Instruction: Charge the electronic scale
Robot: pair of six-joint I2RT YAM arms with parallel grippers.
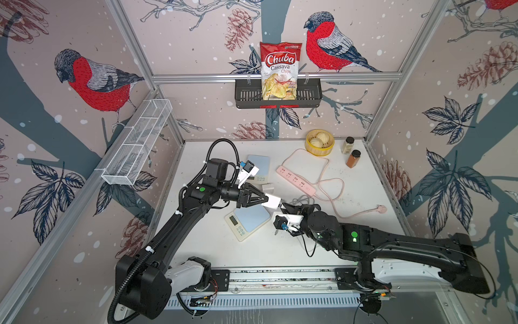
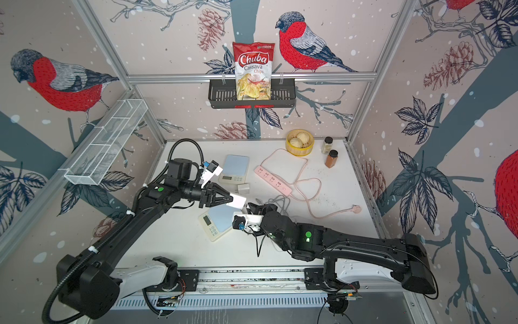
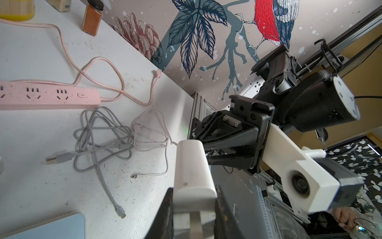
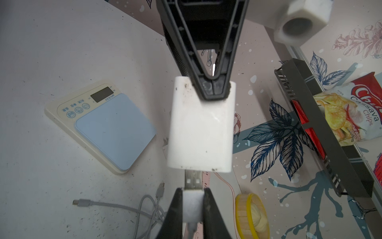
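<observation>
A white charger block [image 4: 201, 127] is gripped by my left gripper [image 1: 262, 199], held above the table. Opposite it, my right gripper is shut on a white USB plug [image 4: 193, 201]. The plug's metal end reaches the charger's lower face in the right wrist view; how deep it sits, I cannot tell. Below the left gripper lies a cream electronic scale [image 1: 235, 223] with a pale blue plate; a second scale [image 1: 259, 166] lies farther back. The pink power strip [image 1: 295, 180] rests behind the right gripper.
Tangled grey and white cables [image 3: 105, 135] lie between the strip and the table's front. A yellow steamer basket [image 1: 319, 143] and two spice jars, one brown [image 1: 353, 158], stand at the back right. The strip's pink plug [image 1: 381, 209] lies at the right.
</observation>
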